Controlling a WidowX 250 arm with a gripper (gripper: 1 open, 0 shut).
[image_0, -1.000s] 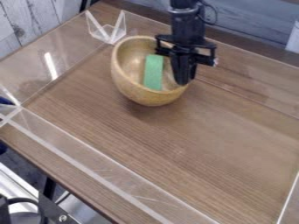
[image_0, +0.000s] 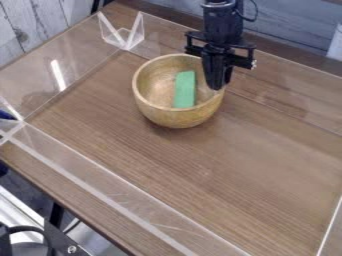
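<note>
A light wooden bowl (image_0: 160, 110) rests upright on the wooden table, near the middle back, with a green block (image_0: 185, 90) inside it. My black gripper (image_0: 218, 82) is at the bowl's back right rim, fingers pointing down. It looks shut, with nothing clear between its fingers; whether it touches the rim I cannot tell.
A clear plastic holder (image_0: 123, 33) stands at the back left. The wooden table (image_0: 201, 190) is bare in front and to the right. Dark cables and hardware lie beyond the left edge.
The bowl was tilted a second ago and now rests level, with the green block in it. My gripper has moved up slightly, toward the back.
</note>
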